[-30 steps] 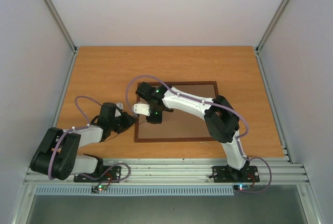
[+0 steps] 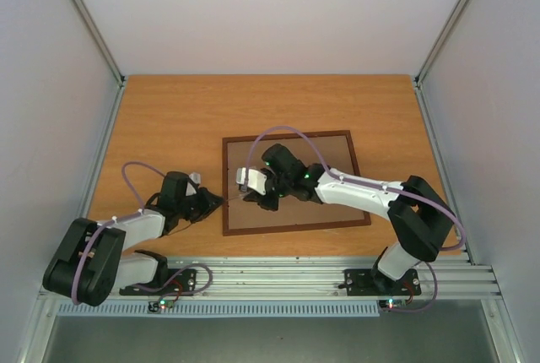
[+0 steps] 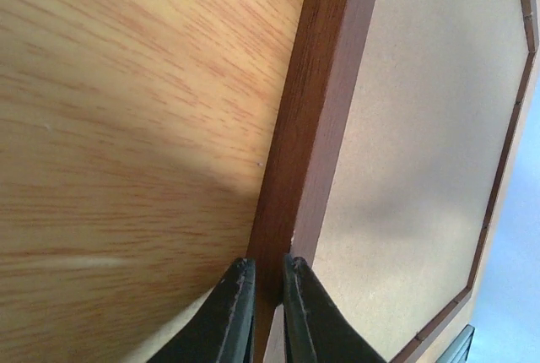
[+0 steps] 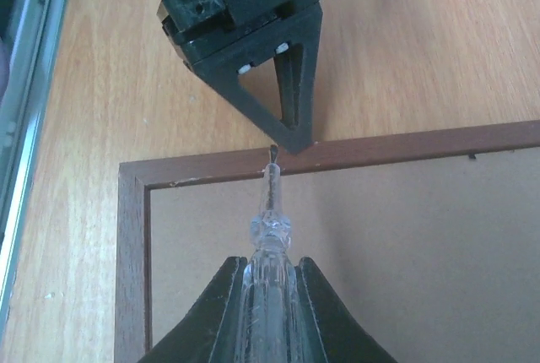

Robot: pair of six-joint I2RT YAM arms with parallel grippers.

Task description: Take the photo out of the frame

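Note:
The brown picture frame (image 2: pixel 287 229) lies back side up, with its grey-beige backing board (image 2: pixel 325 203) inside it. No photo shows. My left gripper is shut on the frame's left bar, which runs between its fingertips in the left wrist view. A clear-handled screwdriver (image 4: pixel 272 279) stands in my right gripper, which is shut on the handle. In the right wrist view its dark tip (image 4: pixel 272 154) overlaps the frame bar beside my left fingertips (image 4: pixel 295 137); whether it touches is unclear.
A small dark tab (image 4: pixel 472 157) sits at the inner edge of the same bar. Behind the frame the wooden table (image 2: pixel 270 105) is clear. White walls (image 2: pixel 59 110) enclose the sides and back.
My right gripper has moved right, away from the left bar and over the backing board. The frame and my left gripper have shifted slightly right and toward the front.

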